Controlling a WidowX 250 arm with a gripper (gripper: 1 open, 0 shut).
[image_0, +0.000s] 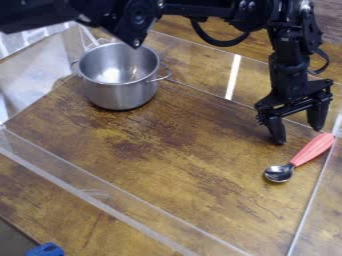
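Observation:
My black gripper (294, 126) is at the right of the camera view, low over the wooden table (147, 170), its two fingers pointing down and apart, with nothing visible between them. Just below and right of it lies a spoon with a red handle (311, 151) and a metal head (278, 173), angled toward the lower left. A steel pot (120, 88) with side handles stands at the upper left.
Clear strips edge the table surface at left and right. A small blue object (44, 249) is at the lower-left corner. The middle of the table is bare.

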